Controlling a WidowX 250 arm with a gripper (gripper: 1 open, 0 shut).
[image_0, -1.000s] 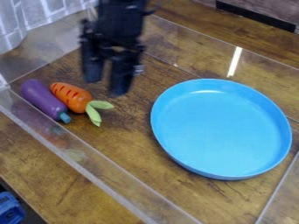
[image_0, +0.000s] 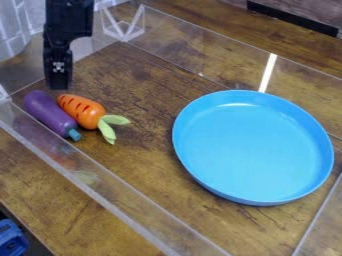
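Note:
My dark gripper (image_0: 56, 72) hangs at the top left, just above and behind a toy carrot (image_0: 83, 111) with pale green leaves and a purple toy eggplant (image_0: 51, 112). Both lie on the wooden table. Whether its fingers are open or shut is unclear.
A large blue plate (image_0: 253, 145) fills the right side, empty. Clear plastic walls (image_0: 134, 195) border the table. The middle back of the wooden surface is bare. A blue object (image_0: 10, 241) is at the bottom left corner.
My gripper has moved left from the middle back to the upper left. The carrot, eggplant and plate have stayed where they were.

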